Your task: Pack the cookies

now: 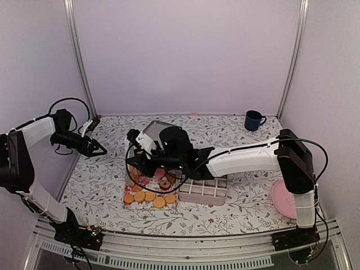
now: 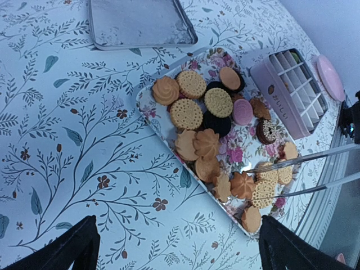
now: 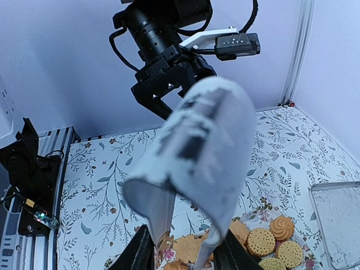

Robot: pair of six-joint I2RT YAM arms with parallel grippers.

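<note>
A floral tray holds assorted cookies, among them a swirl cookie and several round ones. Beside it is a pale pink compartment box with dividers. My right gripper is over the cookie tray, holding a pair of tongs; in the right wrist view the tongs' long pale arms point down among the cookies with a gap between them. Whether anything sits between them is unclear. My left gripper stands open at the table's left, above bare cloth.
An empty metal tray lies behind the cookies. A dark mug stands at the back right, a pink plate at the front right. The left table area is clear.
</note>
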